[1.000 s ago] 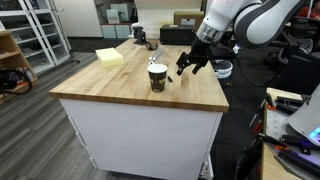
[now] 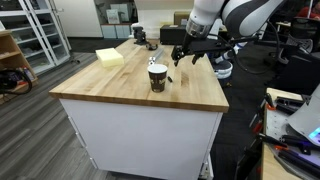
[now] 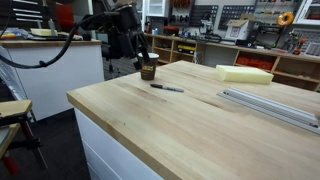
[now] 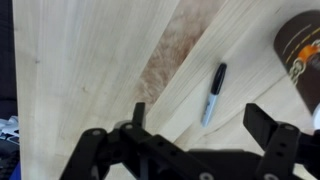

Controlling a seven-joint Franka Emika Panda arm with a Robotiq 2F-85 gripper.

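Observation:
A dark marker with a grey barrel [image 4: 212,96] lies on the wooden tabletop, between the fingertips as seen in the wrist view. My gripper is open above it, its two dark fingers well apart and nothing held. In exterior view 2 the marker [image 3: 167,88] rests flat near the brown cup [image 3: 148,68]. That cup stands upright, and its side shows at the upper right of the wrist view [image 4: 298,45]. From exterior view 1, the gripper [image 2: 191,57] hangs above the table, clear of its surface.
A pale yellow block [image 3: 244,74] and a long metal rail [image 3: 268,104] lie farther along the table. The front part of the wooden tabletop [image 3: 185,125] is bare. Its edge drops off beside the white cabinet front [image 2: 140,135].
My gripper has risen from lower over the tabletop, near the cup, to a higher position. The cup has stayed in place.

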